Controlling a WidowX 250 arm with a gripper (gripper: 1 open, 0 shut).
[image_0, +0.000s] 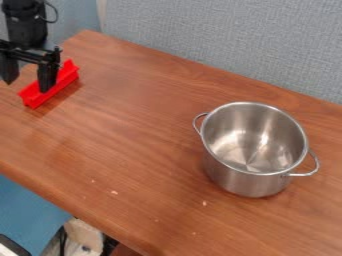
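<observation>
A red elongated block (40, 94) lies at the far left of the wooden table. My black gripper (28, 70) is at the top left, low over that block, its two fingers apart and partly in front of it; nothing shows held between them. A steel pot (254, 150) with two side handles stands on the right.
The middle of the wooden table (147, 130) is clear. A grey wall (214, 40) runs along the back. The table's front left edge drops to a blue surface (27, 210).
</observation>
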